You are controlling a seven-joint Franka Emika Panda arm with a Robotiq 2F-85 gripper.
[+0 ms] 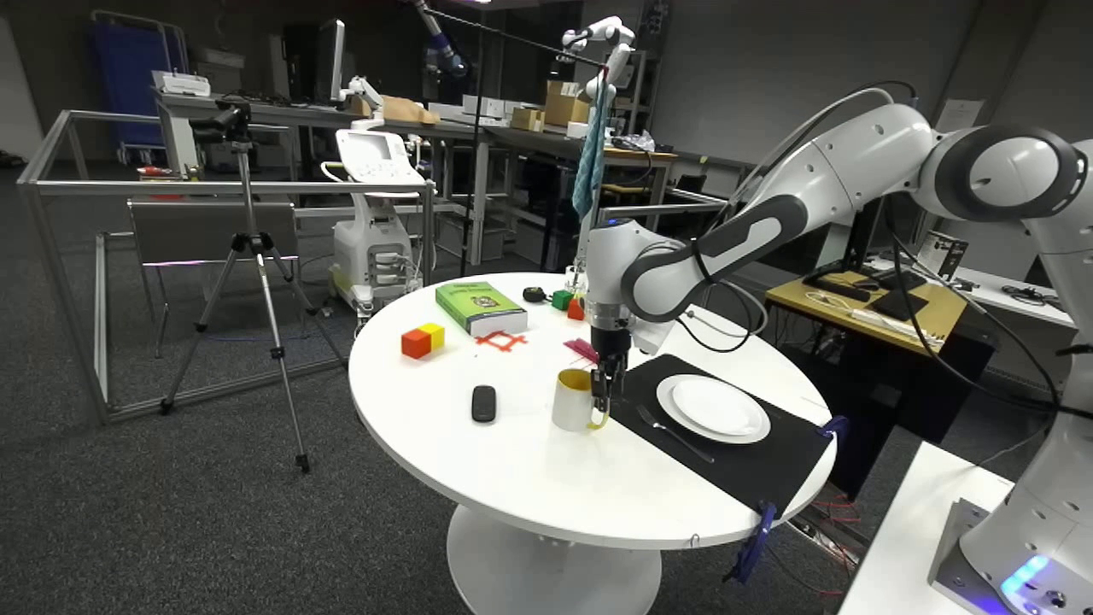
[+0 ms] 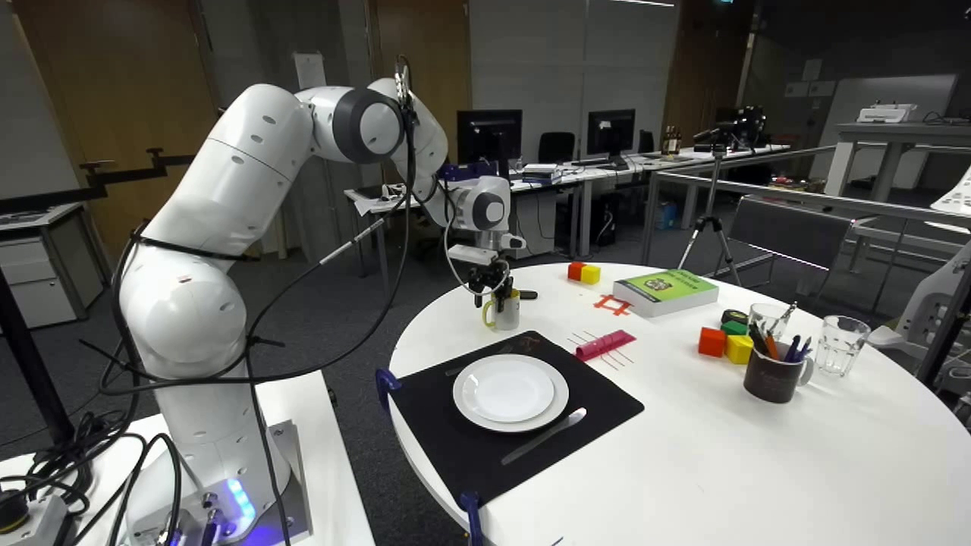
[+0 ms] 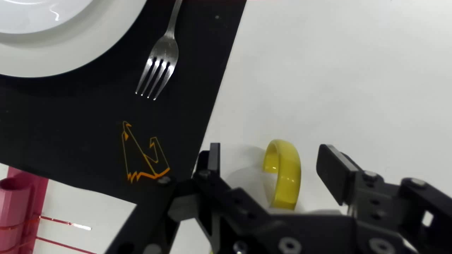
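A white mug [image 1: 571, 404] with a yellow inside and yellow handle [image 3: 289, 173] stands upright on the round white table. My gripper is down beside the mug, its black fingers [image 3: 335, 171] apart. In the wrist view the yellow handle rises between the two fingers, with a gap on each side. The gripper itself hides most of the mug's body there. In the second exterior view the gripper [image 2: 492, 290] is over the mug [image 2: 507, 312], too small to judge contact.
A black placemat [image 2: 428, 387] carries stacked white plates [image 2: 555, 400], a fork [image 3: 166, 50] and a knife [image 2: 543, 436]. A pink item [image 2: 604, 344], a black mouse [image 1: 483, 403], a green book [image 1: 482, 308] and coloured blocks [image 1: 417, 342] lie around. The table's front left is clear.
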